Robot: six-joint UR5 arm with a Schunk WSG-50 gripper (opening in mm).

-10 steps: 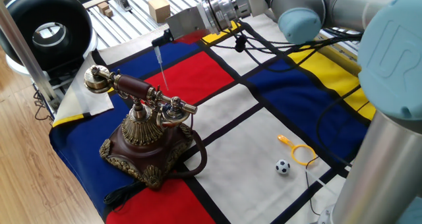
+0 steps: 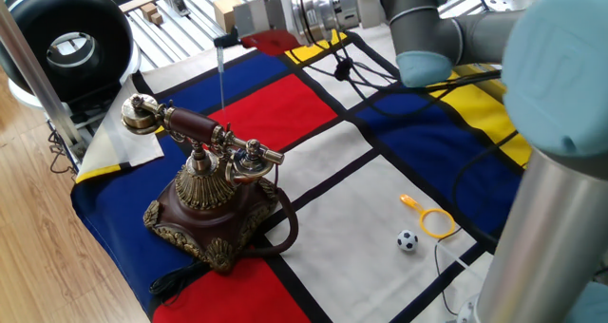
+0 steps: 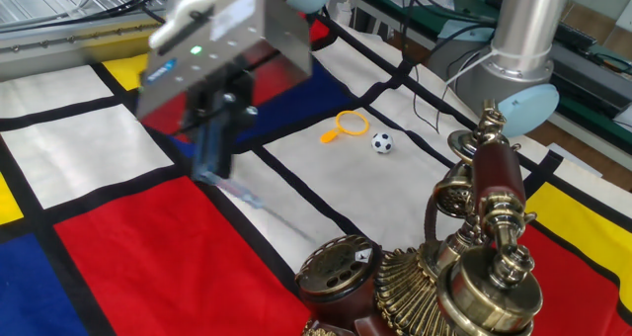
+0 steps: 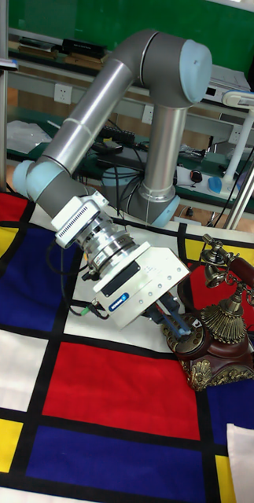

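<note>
My gripper [image 3: 209, 163] is shut on a thin tool [image 3: 237, 191] with a pale, see-through handle and a slim shaft, like a small screwdriver. An ornate brown and brass telephone [image 2: 211, 214] stands on the patterned cloth, its handset [image 2: 195, 123] lying across the cradle. In exterior view 2 the shaft slants down toward the telephone's rotary dial [image 3: 338, 267]; whether the tip touches anything cannot be made out there. From exterior view 1 the tool hangs nearly upright behind the handset. In exterior view 3 the fingers [image 4: 171, 318] overlap the dial side of the telephone [image 4: 224, 335], hiding most of the tool.
A small football [image 2: 408, 240] and a yellow ring-shaped item with a handle [image 2: 435, 221] lie on the cloth near the arm's base. Dark cables [image 2: 380, 104] hang from the arm. Wooden blocks [image 2: 228, 12] sit at the back. Much of the cloth is clear.
In exterior view 1 the gripper and tool have shifted slightly left and up, and the tool hangs more upright. The telephone, ball and yellow item have stayed put.
</note>
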